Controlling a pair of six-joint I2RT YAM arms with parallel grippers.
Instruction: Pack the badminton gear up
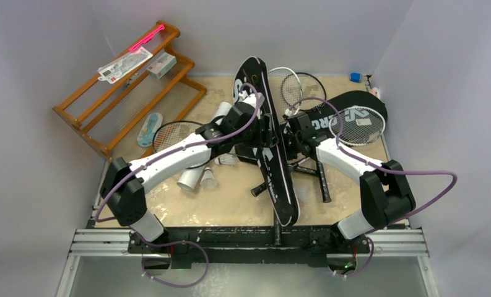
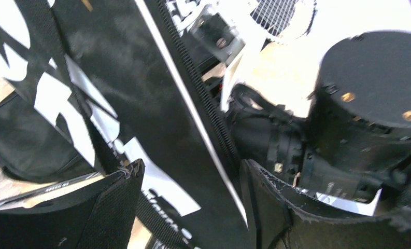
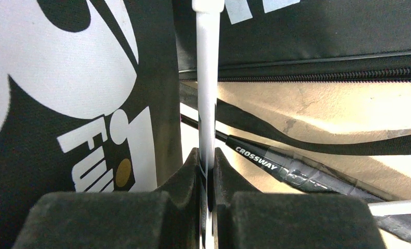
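A long black racket bag (image 1: 282, 195) with white edging slants across the table's middle in the top view. My left gripper (image 1: 271, 139) is over the bag; in the left wrist view its fingers (image 2: 123, 179) stand apart, with the black bag (image 2: 141, 88) behind the gap. On the bag's right side, my right gripper is shut on a white racket shaft (image 3: 208, 67). The white-rimmed racket head (image 1: 284, 69) shows toward the back wall. A second black bag (image 1: 382, 106) lies at right, a white-rimmed racket (image 1: 361, 125) on it.
A dark-rimmed racket (image 1: 176, 135), a white tube (image 1: 190, 178) and white shuttlecocks (image 1: 208, 179) lie left of the bag. Racket handles (image 1: 324, 185) lie right of its lower end. A wooden rack (image 1: 162, 86) occupies the back left. The front left tabletop is clear.
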